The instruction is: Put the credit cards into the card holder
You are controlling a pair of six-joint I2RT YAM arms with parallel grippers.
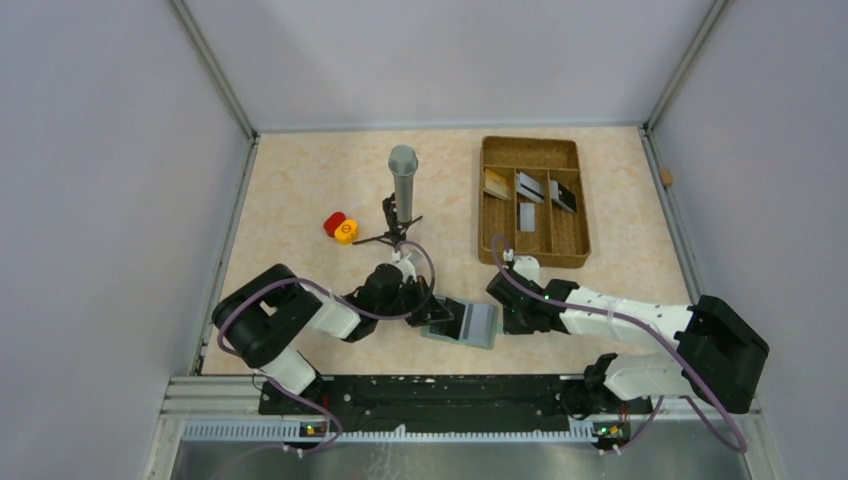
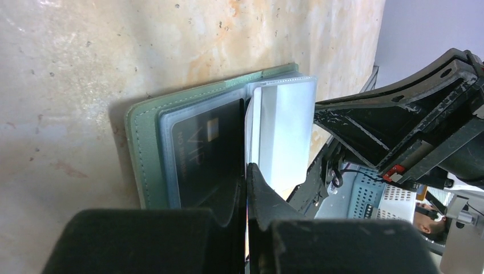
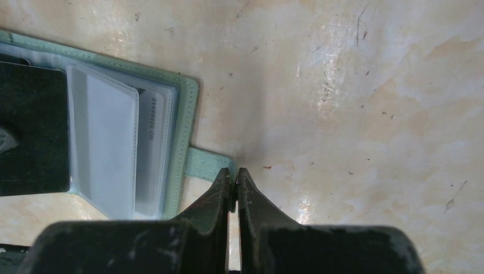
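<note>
The green card holder (image 3: 185,108) lies open on the table between both arms. Edge-on between the fingers of my left gripper is a thin black card, its tip by the clear pages. Its face shows as a dark square (image 3: 37,154) in the right wrist view, with a fingertip against it. Another black card with a gold chip (image 2: 197,151) sits in a holder pocket. A pale clear page (image 2: 288,125) stands raised beside the held card. My right gripper is shut on the end of the holder's green tab (image 3: 206,164).
Behind my right arm stands a brown divided tray (image 1: 530,150) with several cards in its compartments. A grey cylinder on a stand (image 1: 403,185) and a red and yellow object (image 1: 346,232) are at the back left.
</note>
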